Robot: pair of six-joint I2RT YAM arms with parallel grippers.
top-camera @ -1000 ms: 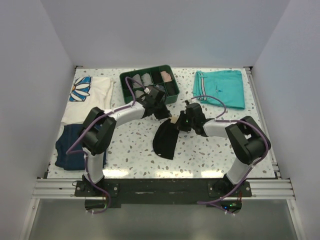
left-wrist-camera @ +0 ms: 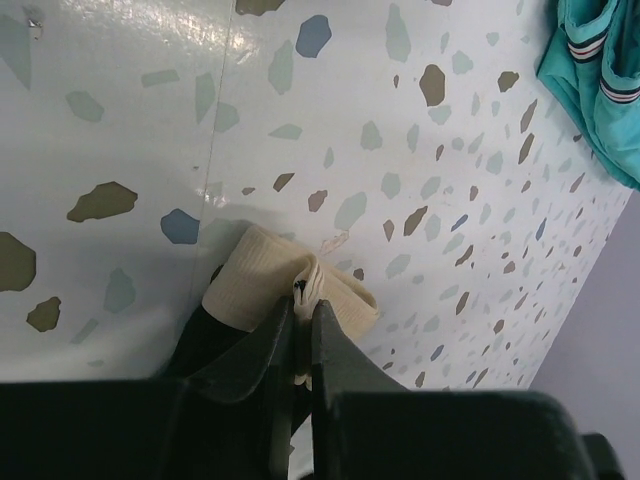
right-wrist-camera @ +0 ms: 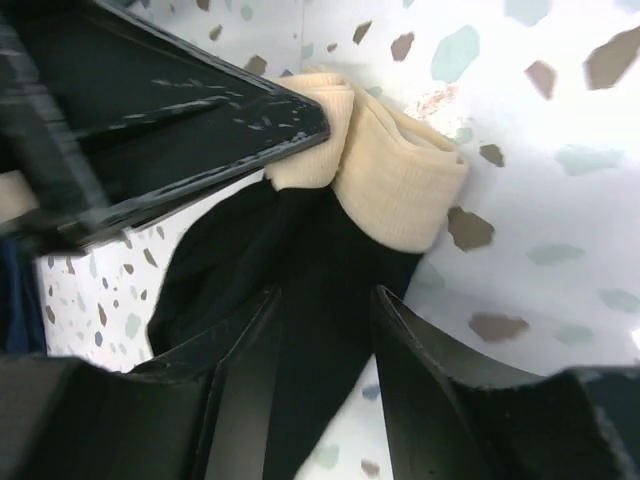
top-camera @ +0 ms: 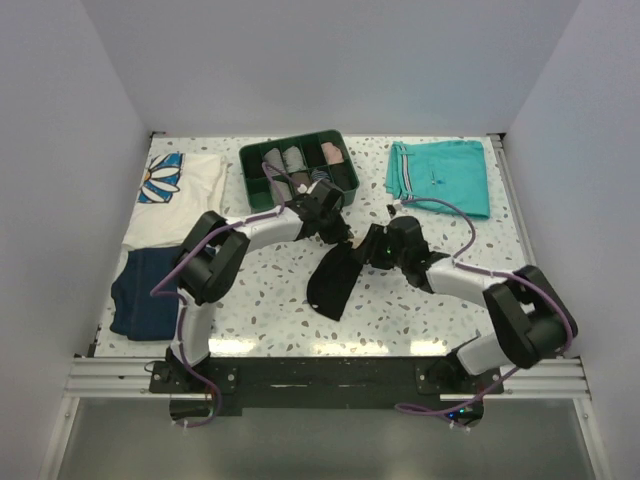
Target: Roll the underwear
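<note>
The black underwear (top-camera: 335,280) with a cream waistband lies folded lengthwise at the middle of the table, the waistband end pointing away from me. In the left wrist view my left gripper is shut on the cream waistband (left-wrist-camera: 262,275), pinching a fold of it. My right gripper is open over the black cloth (right-wrist-camera: 310,330), just on the near side of the waistband; its fingers (right-wrist-camera: 400,350) stand apart, and no cloth appears pinched between them. The left gripper's dark finger crosses the upper left of the right wrist view.
A green divided box (top-camera: 250,160) with rolled items stands behind the left arm. Teal folded cloth (top-camera: 450,175) lies at back right, a white shirt (top-camera: 190,200) and navy cloth (top-camera: 140,295) at left. The table's front right is clear.
My right gripper has moved to the right. The left one, still shut on the band, has moved slightly right and down, bunching the waistband.
</note>
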